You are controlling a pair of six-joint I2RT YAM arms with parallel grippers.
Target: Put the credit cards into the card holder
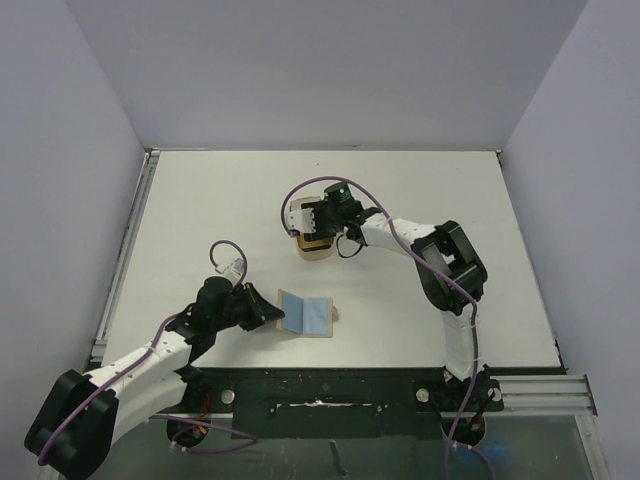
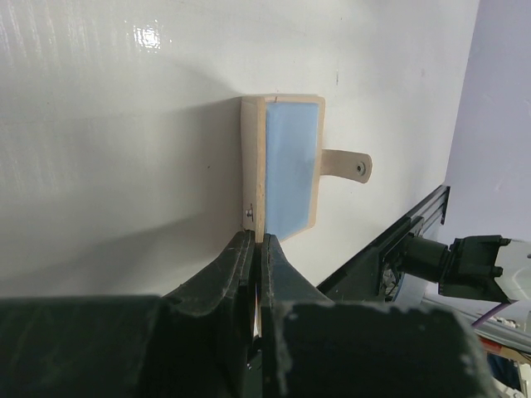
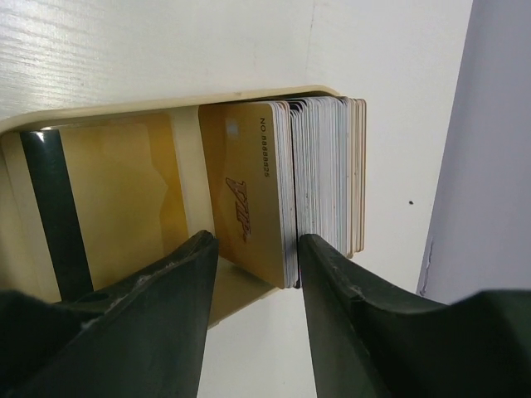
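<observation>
The card holder (image 1: 318,316), tan with light blue inside pages, stands opened near the table's front edge. My left gripper is shut on the edge of its raised cover. At the back, a stack of cards (image 3: 319,170) stands on edge in a cream tray (image 3: 207,98), a gold card (image 3: 236,182) at its front. Another gold card with a black stripe (image 3: 124,182) lies flat on the tray's floor. My right gripper is open, its fingertips around the lower front edge of the stack; the right one appears to touch the cards.
In the left wrist view, a strap with a snap (image 2: 348,166) sticks out from the holder's side. Walls (image 1: 320,75) bound the white table on three sides. Wide clear areas lie left and right of the tray.
</observation>
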